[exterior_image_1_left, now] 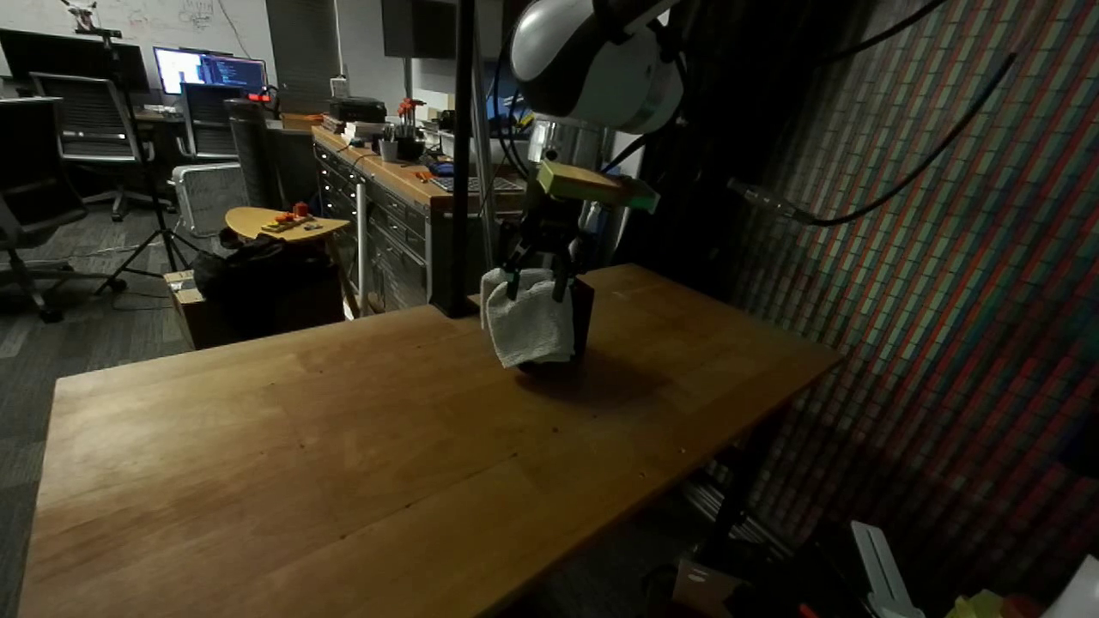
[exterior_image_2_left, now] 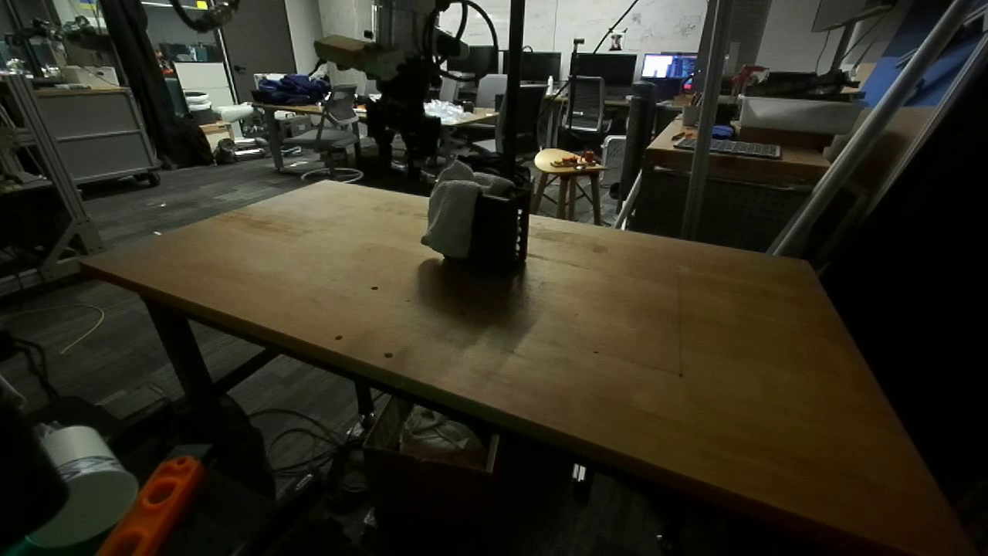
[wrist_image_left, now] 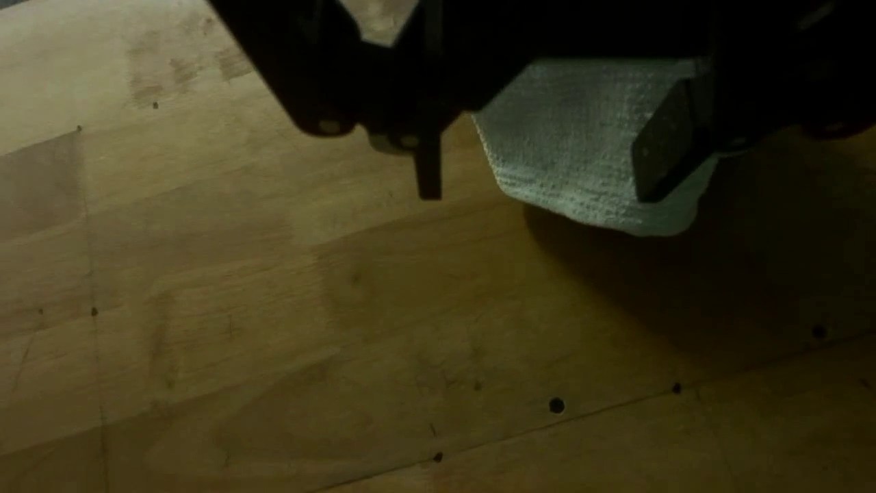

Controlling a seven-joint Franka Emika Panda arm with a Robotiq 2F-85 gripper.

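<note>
A pale cloth [exterior_image_1_left: 532,325] hangs over the side of a black box [exterior_image_1_left: 583,318] on the wooden table. In the second exterior view the cloth [exterior_image_2_left: 451,218] drapes down the left side of the box [exterior_image_2_left: 500,228], whose side has holes. My gripper [exterior_image_1_left: 537,293] is open, its fingers pointing down, in front of the cloth's upper part in the first exterior view. From the wrist, the cloth [wrist_image_left: 575,156] shows partly behind the right finger [wrist_image_left: 663,152], while bare table lies under the left one. Whether a finger touches the cloth I cannot tell. The box's inside is hidden.
The wooden table [exterior_image_1_left: 309,453] is otherwise clear, with wide free room toward the front left in the first exterior view. A dark upright post [exterior_image_1_left: 460,154] stands by the table's back edge, close to the box.
</note>
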